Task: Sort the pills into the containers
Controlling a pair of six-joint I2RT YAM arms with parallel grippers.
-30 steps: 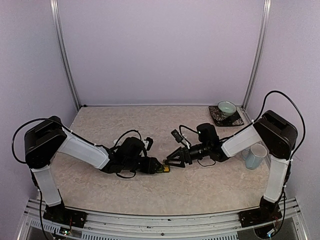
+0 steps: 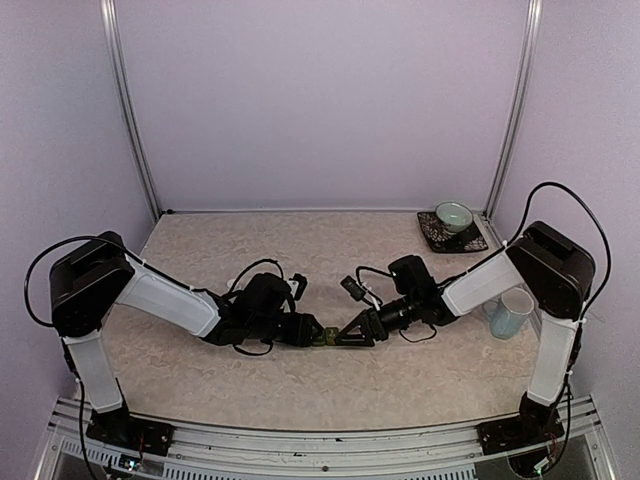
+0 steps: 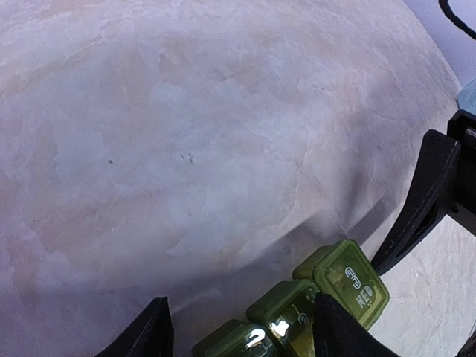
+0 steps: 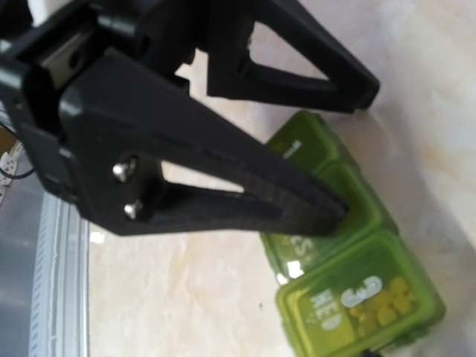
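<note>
A green pill box (image 2: 328,336) with several lidded compartments (image 3: 349,281) lies on the table between the grippers. In the right wrist view yellow pills show inside its end compartment (image 4: 361,297). My left gripper is shut on the pill box, its fingers at the box's sides. My right gripper (image 2: 355,334) is part open just beside the box's right end; in the right wrist view its fingers (image 4: 223,171) reach over the box, and in the left wrist view one tip is at the end compartment's edge.
A dark patterned tray (image 2: 435,235) with a pale green bowl (image 2: 454,214) sits at the back right. A light blue mug (image 2: 508,318) stands in the bend of the right arm. The table's middle back and front are clear.
My right gripper has moved slightly right and down in the top view, along the pill box's right end. The left arm and the box look unchanged.
</note>
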